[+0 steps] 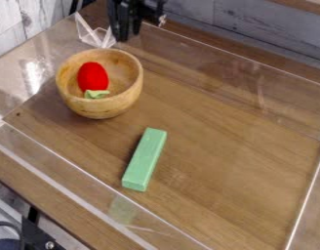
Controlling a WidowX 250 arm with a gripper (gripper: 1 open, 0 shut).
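A wooden bowl (117, 90) stands at the left of the wooden table, holding a red object (91, 76) with a green part beneath it, resting near the bowl's middle. My gripper (108, 34) is at the top edge, above and behind the bowl and clear of it, mostly out of frame; its fingers are too small and dark to read. A flat green bar (144, 158) lies apart on the table, lower centre.
The table (241, 146) is otherwise clear to the right and centre. Clear low edging runs along its sides. A pale panelled wall (254, 29) stands behind it.
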